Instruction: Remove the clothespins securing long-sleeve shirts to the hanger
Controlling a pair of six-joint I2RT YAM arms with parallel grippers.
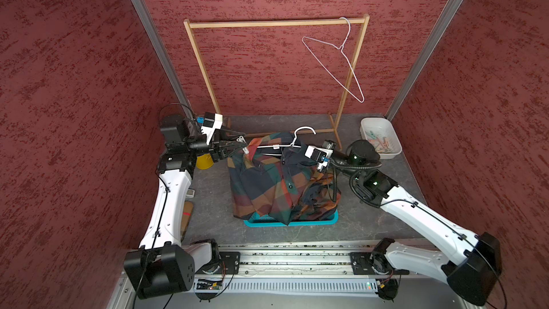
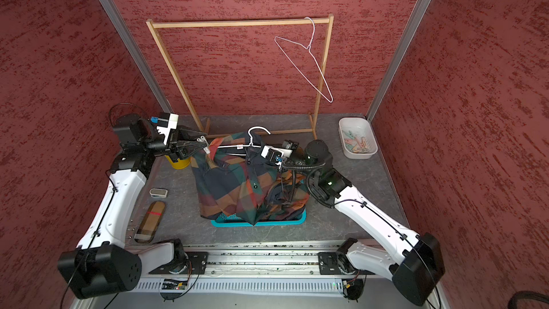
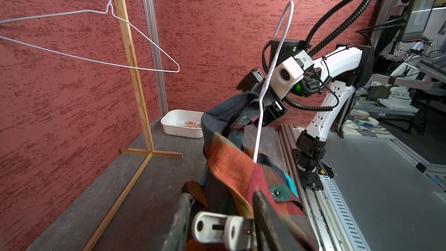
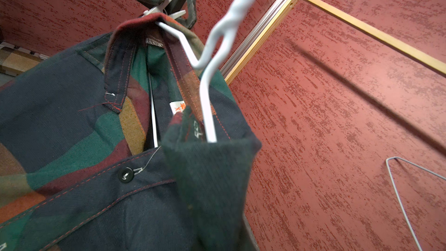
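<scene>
A dark plaid shirt [image 1: 274, 183] lies on a white wire hanger [image 1: 294, 140] over a blue basket [image 1: 291, 223]. A pale clothespin [image 3: 223, 227] clips the collar area at the left end. My left gripper [image 1: 240, 142] is around that clothespin, fingers apart on either side in the left wrist view; whether they touch it is unclear. My right gripper [image 1: 320, 157] is at the right part of the shirt and hanger, near the hook; its fingertips are hidden, and in the right wrist view folded dark cloth fills the lower middle.
An empty hanger [image 1: 331, 68] hangs on the wooden rack [image 1: 274, 23]. A white bin of clothespins [image 1: 380, 137] stands back right. A yellow container [image 1: 204, 162] is behind the left arm, and a brown object [image 2: 149, 223] lies front left.
</scene>
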